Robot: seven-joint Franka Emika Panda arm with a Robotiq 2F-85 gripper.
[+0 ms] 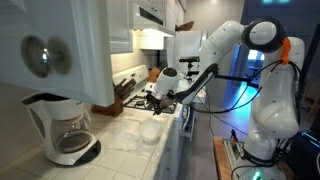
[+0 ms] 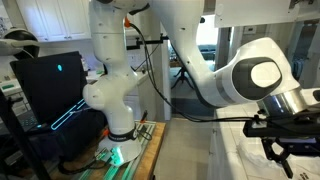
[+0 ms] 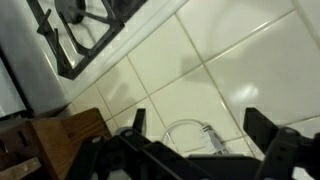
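Observation:
My gripper is open above the white tiled counter point(image 3: 170, 55), its dark fingers wide apart and nothing held between them. In the wrist view a pale, thin curved outline with a small whitish piece point(image 3: 212, 138) lies on the tiles between and beyond the fingers; what it belongs to cannot be made out. Exterior view 1 shows the gripper point(image 1: 152, 98) near the stove end of the counter, with a clear rounded container point(image 1: 151, 131) nearer the camera. From exterior view 2 the gripper point(image 2: 277, 155) hangs at the lower right, also over the counter.
A black-grated stove point(image 3: 95, 30) borders the tiles, with a brown wooden block point(image 3: 72, 140) beside it. Toward the near end stands a white coffee maker point(image 1: 66, 132). A cabinet door point(image 1: 70, 50) juts across the upper left. Bare tiles point(image 1: 100, 165) lie in front.

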